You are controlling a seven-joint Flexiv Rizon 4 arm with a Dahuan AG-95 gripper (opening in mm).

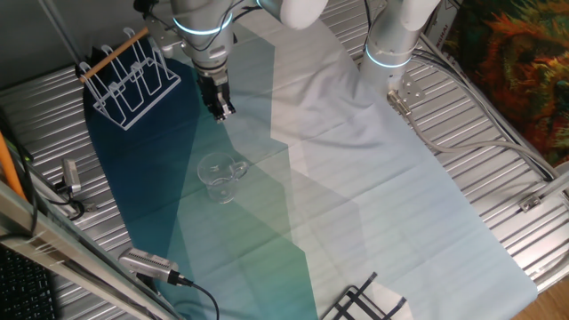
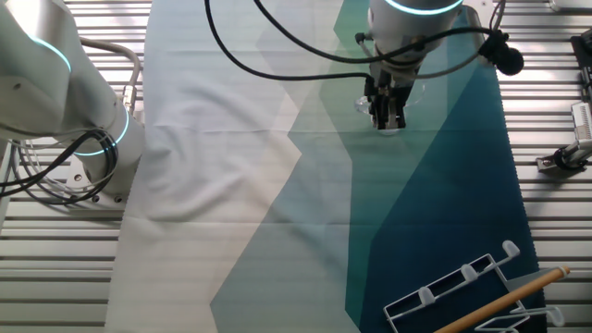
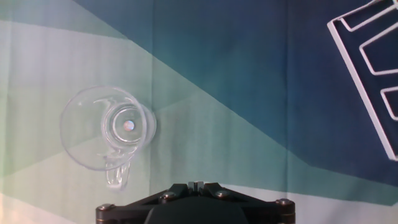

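A clear glass mug (image 1: pixel 220 180) rests on the patterned cloth, its handle pointing toward the robot's side. Seen from above in the wrist view, the mug (image 3: pixel 112 127) lies left of the gripper, and its open rim faces the camera. My gripper (image 1: pixel 224 115) hangs over the cloth, apart from the mug, with its fingertips together and nothing visible between them. From the second exterior view, the gripper (image 2: pixel 388 124) covers much of the mug, leaving just bits of clear rim showing.
A white wire rack (image 1: pixel 133 84) with a wooden bar stands at the cloth's dark blue end. At the opposite end lies a black wire rack (image 1: pixel 366 302). Camera mounts (image 1: pixel 149 265) line the table's side. Cloth between mug and black rack is clear.
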